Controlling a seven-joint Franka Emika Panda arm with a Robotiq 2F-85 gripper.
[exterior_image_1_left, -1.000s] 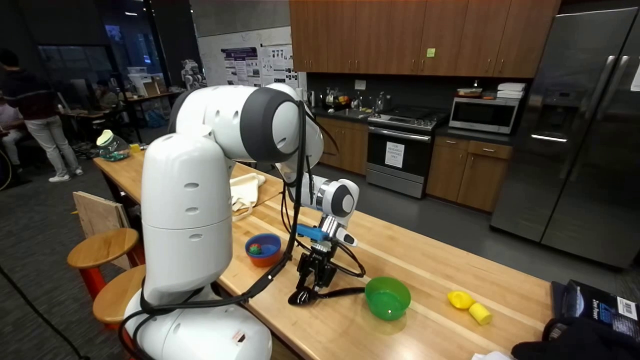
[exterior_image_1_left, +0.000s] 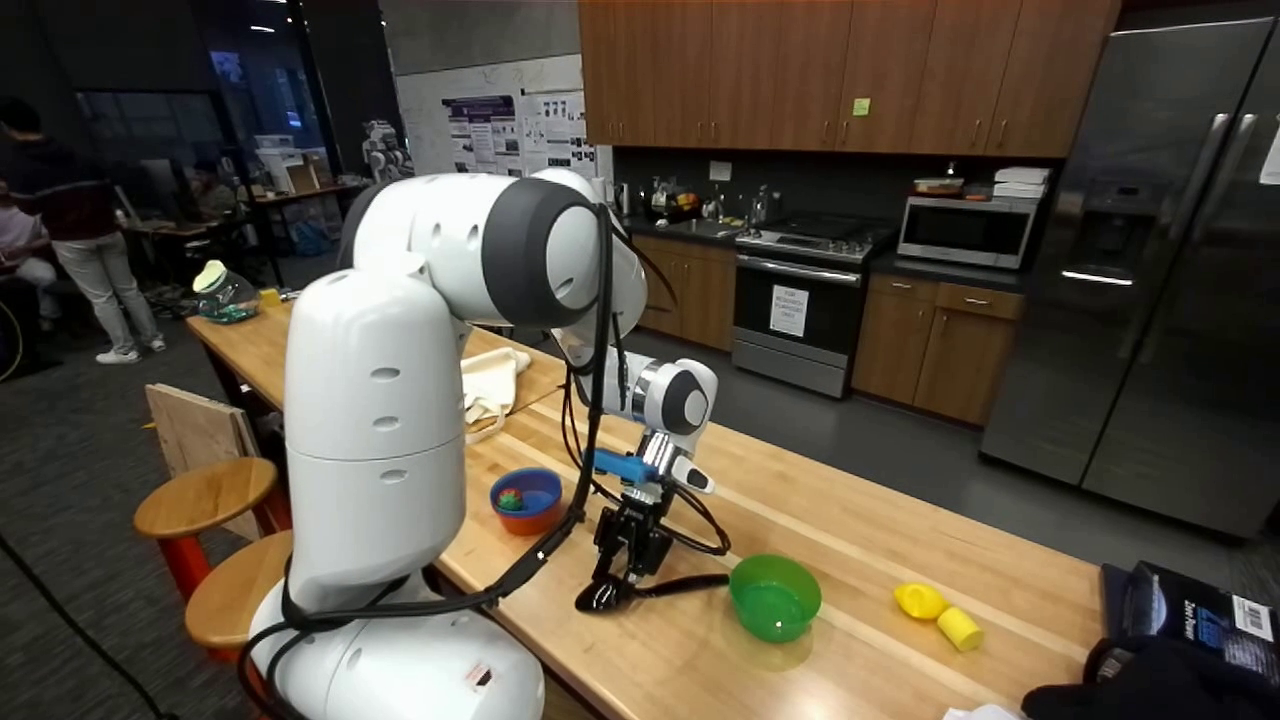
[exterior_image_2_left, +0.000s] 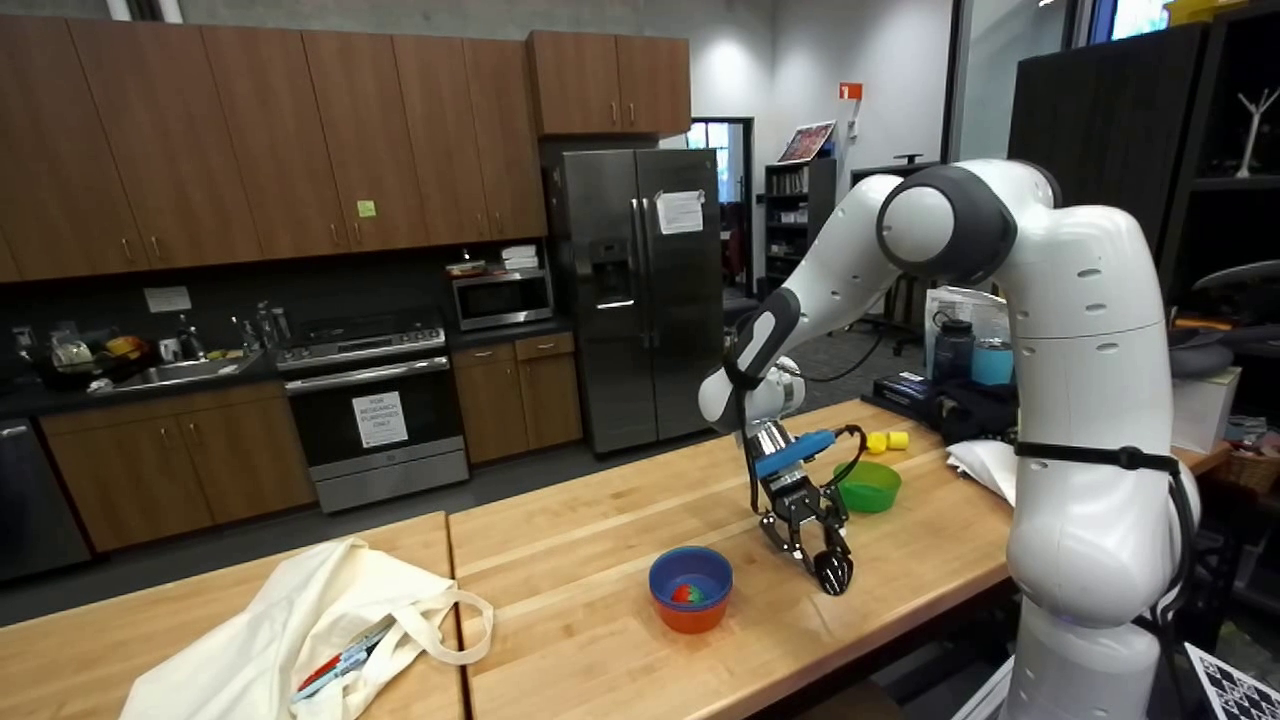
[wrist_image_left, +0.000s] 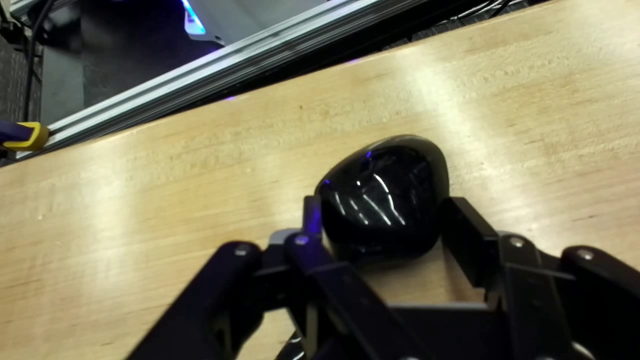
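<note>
A glossy black ladle or large spoon (exterior_image_1_left: 602, 594) lies on the wooden table, its long handle reaching right to the green bowl (exterior_image_1_left: 775, 598). My gripper (exterior_image_1_left: 618, 574) points down over the spoon's rounded head. In the wrist view the head (wrist_image_left: 384, 195) sits between my two black fingers, its sides close against both. The fingers are part open, spanning the head's width; whether they press on it I cannot tell. Most of the handle is hidden in the wrist view. In exterior view 2 the gripper (exterior_image_2_left: 816, 554) is low, close to the tabletop.
A blue bowl (exterior_image_2_left: 690, 574), nested in an orange one, holds a red-and-green strawberry-like item. Beyond the green bowl lie a yellow lemon-like piece (exterior_image_1_left: 920, 600) and a yellow cylinder (exterior_image_1_left: 960, 628). A cream cloth bag (exterior_image_2_left: 300, 624) lies farther off. The table's edge runs near the spoon's head.
</note>
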